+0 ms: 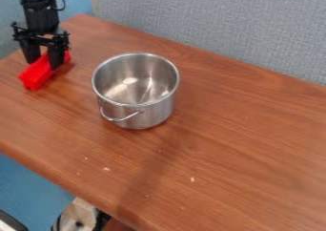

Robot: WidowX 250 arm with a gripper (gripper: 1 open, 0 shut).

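At the upper left of the wooden table, a red block (37,75) lies lengthwise, slanting away from the camera. My black gripper (46,53) is down over its far part, shut on it, with the fingertips partly hard to make out against the block. To the right stands a steel pot (136,90) with a wire handle hanging on its near side, apart from the block and the gripper.
The wooden table (242,149) is clear across its right and front. A grey textured wall (216,20) runs along the back. The table's left edge drops to a blue surface at the lower left.
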